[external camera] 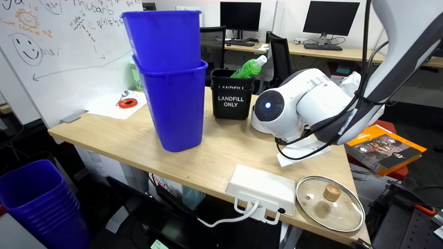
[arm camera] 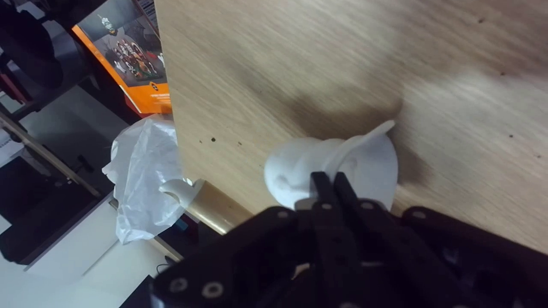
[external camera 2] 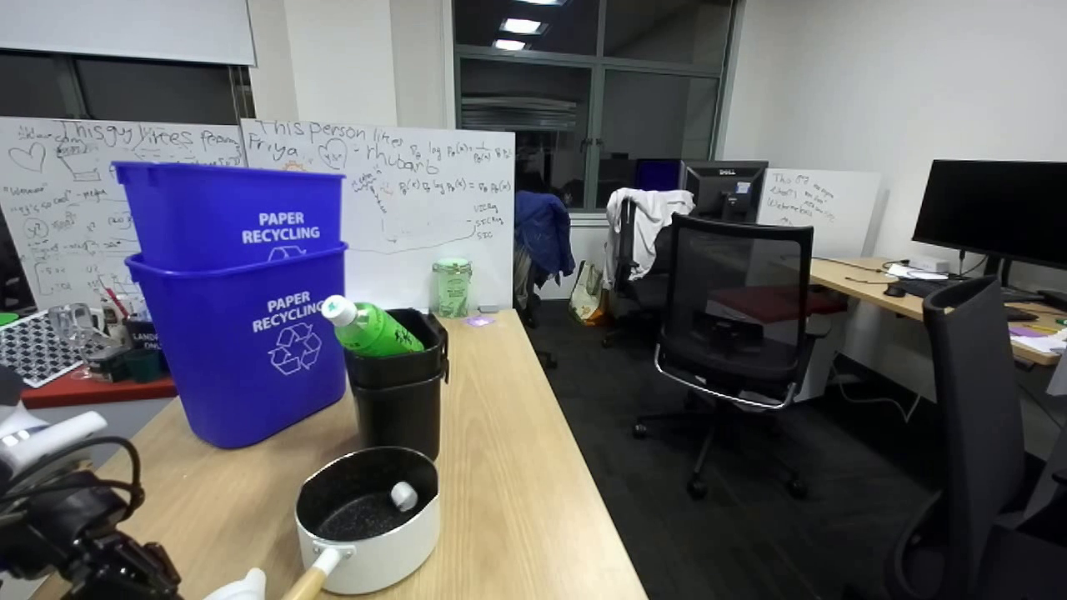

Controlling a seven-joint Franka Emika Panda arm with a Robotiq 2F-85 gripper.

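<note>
A soft-looking white thing (arm camera: 293, 161) lies just over the wooden table in the wrist view. My gripper is shut on it, both dark fingertips together with white folds bunched around them and one thin flap standing up. In exterior view 2 a white piece (external camera 2: 240, 586) shows at the bottom edge, by the pot's handle, and the dark gripper parts stand to its left. The arm (external camera: 315, 95) hides the fingers in exterior view 1. Whether the white thing touches the table is unclear.
The white pot (external camera 2: 385, 555), a small white item inside, has its wooden handle (arm camera: 218, 205) near the gripper. Behind stand a black landfill bin (external camera: 230, 103) holding a green bottle (external camera: 251, 67) and stacked blue bins (external camera: 174, 108). A glass lid (external camera: 307, 203) lies at the near right corner.
</note>
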